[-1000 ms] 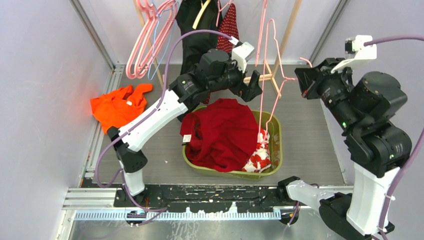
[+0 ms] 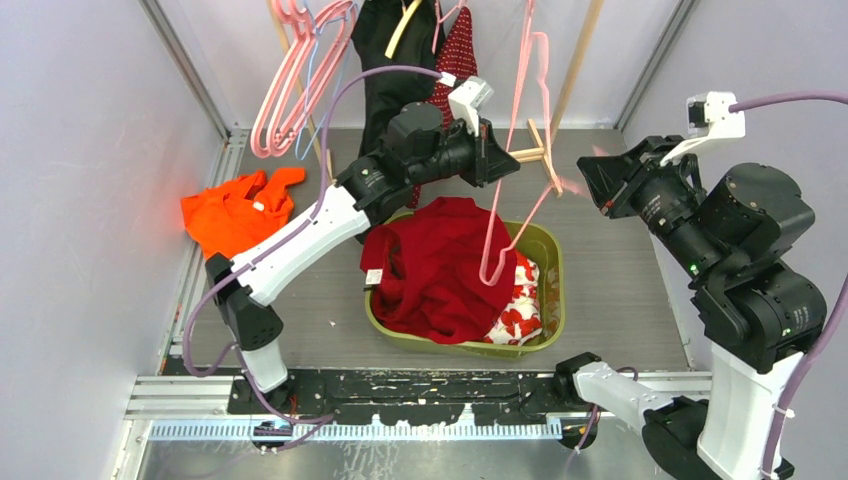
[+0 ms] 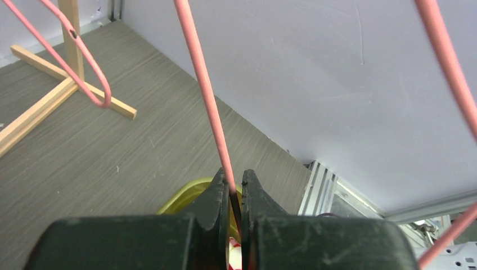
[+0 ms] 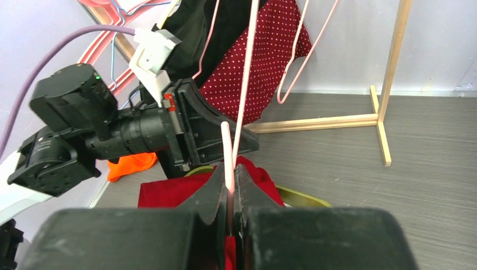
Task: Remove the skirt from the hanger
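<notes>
A pink hanger (image 2: pixel 490 235) with nothing draped on it is at the centre; my left gripper (image 2: pixel 495 155) is shut on its wire, which runs between the fingertips in the left wrist view. My right gripper (image 2: pixel 598 180) is just right of the hanger; in its wrist view a pink wire stands at the fingertips, but whether it is gripped is unclear. A red garment (image 2: pixel 440 270) and a red-and-white floral cloth (image 2: pixel 515 310) lie in the green bin (image 2: pixel 550 320) below. A red polka-dot garment (image 4: pixel 259 67) hangs behind.
A wooden rack (image 4: pixel 388 67) stands behind, with pink and blue hangers (image 2: pixel 290 90) and dark clothing (image 2: pixel 385 90) at the upper left. An orange garment (image 2: pixel 235 215) lies on the left floor. Walls border both sides; floor right of the bin is clear.
My left gripper has shut on the hanger and moved slightly. The hanger has swung left and blurs near my right gripper, which has shifted slightly downward in the top view.
</notes>
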